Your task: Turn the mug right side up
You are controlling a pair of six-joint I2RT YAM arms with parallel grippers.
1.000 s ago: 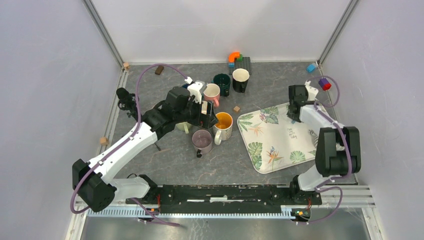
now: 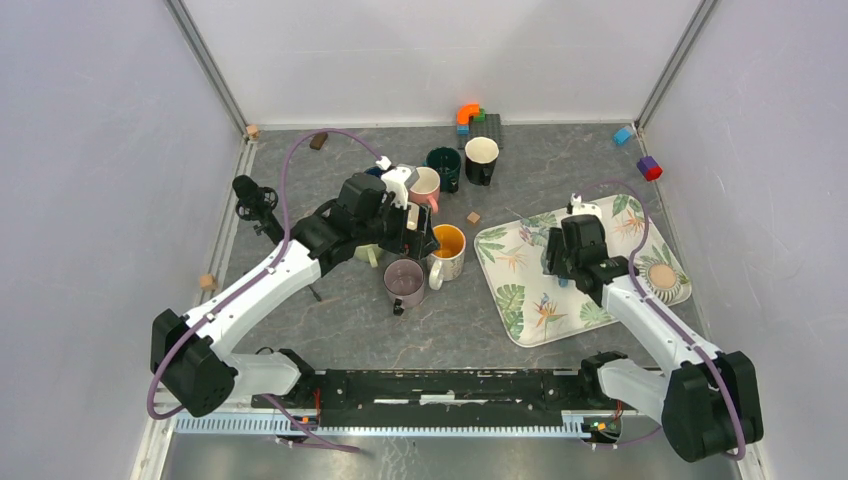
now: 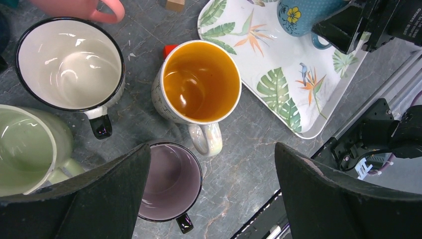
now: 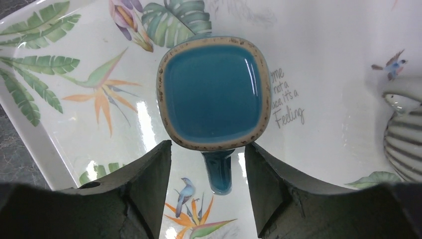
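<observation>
A teal mug (image 4: pixel 214 89) stands upside down on the flowered tray (image 2: pixel 520 300), its square base with a rimmed edge facing up and its handle toward the fingers in the right wrist view; its side with a yellow flower shows in the left wrist view. My right gripper is open directly over it, a finger on either side of the handle end. My left gripper is open above the cluster of mugs, with nothing held between its fingers.
An orange-lined mug (image 3: pixel 199 79), a mauve mug (image 2: pixel 405 280) and several other mugs crowd the middle and back. A striped round object (image 4: pixel 403 139) sits at the tray's right. Small blocks lie along the edges.
My right arm has moved from the tray's back-right corner leftward and toward the front, onto the teal mug. The left arm is nearly still.
</observation>
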